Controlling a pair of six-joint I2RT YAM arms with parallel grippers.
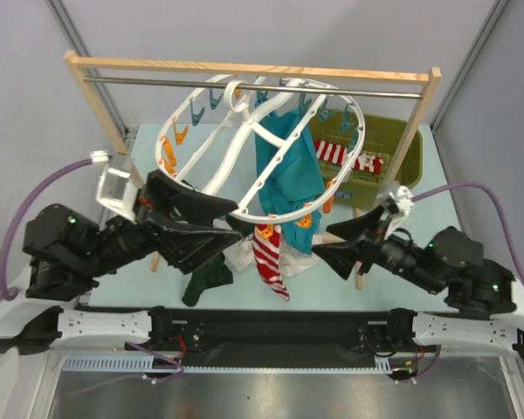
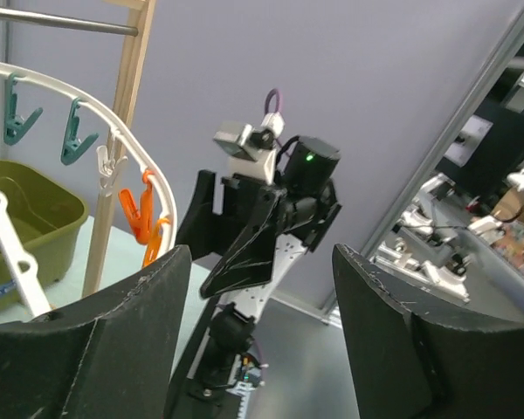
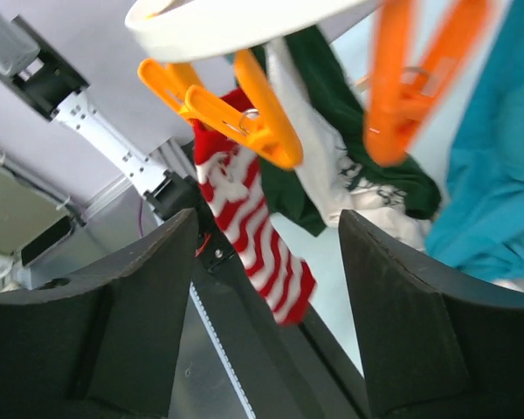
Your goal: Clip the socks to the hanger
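Observation:
From an orange clip on the near rim of the white hanger [image 1: 271, 166] hangs a red-and-white striped sock [image 1: 269, 264]; in the right wrist view the clip [image 3: 271, 144] grips the sock's top [image 3: 227, 175]. Beside the near rim my right gripper [image 1: 319, 243] stands open, its fingers [image 3: 393, 323] apart with nothing between. My left gripper [image 1: 211, 236], over the near-left rim, has a clear gap between its fingers. Dark green cloth [image 1: 208, 279] hangs below the left rim, partly hidden by the left gripper. Teal cloth [image 1: 290, 166] hangs from the hanger.
An olive bin [image 1: 393, 140] at the back right contains more striped red-and-white cloth. The wooden frame [image 1: 253, 66] spans above the hanger. Several free clips sit around the rim, such as a teal one [image 2: 74, 131]. Table is bare at the front right.

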